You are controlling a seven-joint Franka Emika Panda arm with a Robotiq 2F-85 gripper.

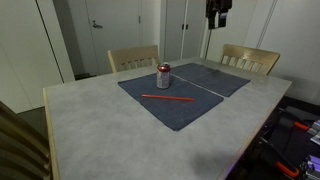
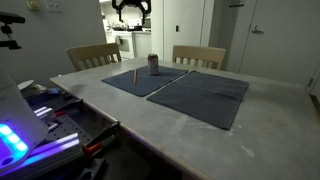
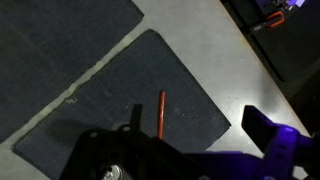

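A red stick, perhaps a marker or pen, lies on a dark grey mat. Behind it on the same mat stands a red and silver can, upright. High above the table, well clear of both, my gripper hangs open and empty. Looking down from the wrist, the stick lies below the gap between my dark fingers, while the can's top shows only partly at the bottom edge, with the gripper covering the rest.
A second dark mat lies beside the first, with a narrow strip of bare table between. Chairs stand round the pale table. Much of the tabletop is free.
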